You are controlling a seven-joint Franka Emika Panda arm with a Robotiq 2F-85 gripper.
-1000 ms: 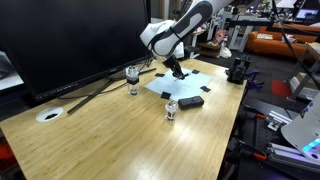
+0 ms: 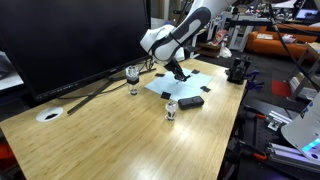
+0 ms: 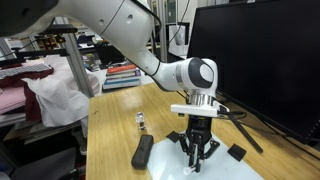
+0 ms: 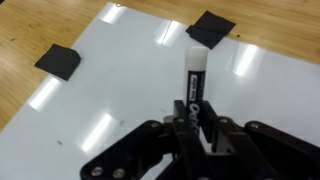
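In the wrist view, a marker (image 4: 196,73) with a white end and a dark lower part stands upright between the dark fingers of my gripper. The gripper is shut on it. Beneath spreads a glossy whiteboard (image 4: 120,60), and no clear drawn line shows on it. From the side, my gripper (image 3: 192,157) points down over the whiteboard (image 3: 231,171); whether the marker's lower tip touches the surface cannot be told. The other exterior view has the gripper (image 2: 181,74) above the far part of the whiteboard (image 2: 160,85).
Black squares (image 4: 59,61) sit at the board's edges. A dark oblong object (image 2: 190,102) lies on the near side of the board, with a small whitish container (image 2: 171,110) near it. A clear container (image 2: 132,80) stands further left. The wooden table's left half is mostly clear.
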